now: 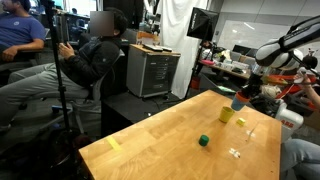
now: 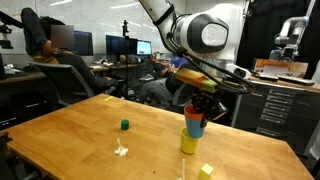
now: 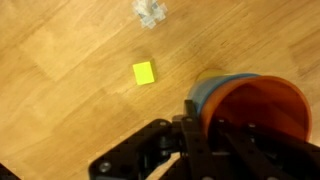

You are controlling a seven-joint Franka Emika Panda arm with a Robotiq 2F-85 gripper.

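Note:
My gripper [image 2: 203, 113] is shut on the wall of an orange cup [image 3: 262, 105], which appears nested with a blue cup [image 2: 195, 128]. Together they hang mouth up over the yellow cup [image 2: 189, 144] standing on the wooden table. In exterior view 1 the blue cup [image 1: 239, 103] is above and slightly right of the yellow cup [image 1: 227, 115]. A sliver of the yellow cup [image 3: 211, 74] shows behind the held cups in the wrist view. Whether the blue cup's base touches it or has entered it, I cannot tell.
On the table [image 2: 80, 140] lie a small green object [image 2: 125, 125], a white piece [image 2: 121, 150] and a yellow block [image 2: 206, 171]. The table's left half is clear. People sit beyond its far side, and a drawer cabinet [image 1: 152, 70] stands behind.

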